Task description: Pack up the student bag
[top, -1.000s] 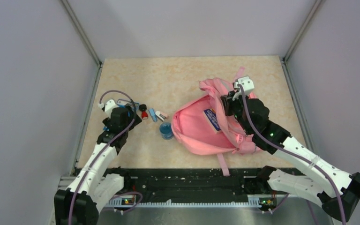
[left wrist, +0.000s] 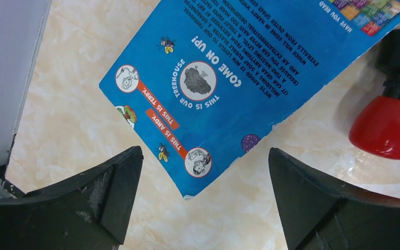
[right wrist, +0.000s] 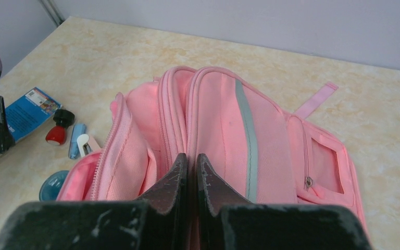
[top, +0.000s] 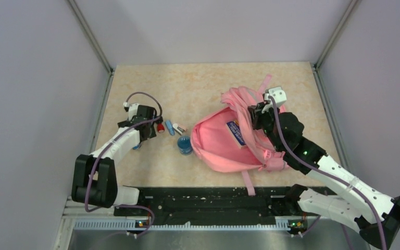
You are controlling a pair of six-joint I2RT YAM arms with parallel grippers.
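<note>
The pink bag (top: 216,136) lies with its mouth spread; a blue-covered book (top: 235,133) is inside. My right gripper is shut on the bag's pink edge, lifting that flap. In the left wrist view, a blue book (left wrist: 224,94) lies flat on the table. My left gripper is open over the book's near corner, with nothing between its fingers. To the right sits a red and black bottle (left wrist: 388,125). A light blue stick-like item (top: 170,127) and a white item (top: 179,128) lie between bottle and bag.
A round blue-green container (top: 185,145) stands close to the bag's left edge. The back of the table (top: 187,80) is bare. A grey side wall (left wrist: 10,67) rises close to the blue book's left.
My left gripper has moved away from the front of the table, deeper over the blue book. The right arm has shifted slightly right; the bag looks the same.
</note>
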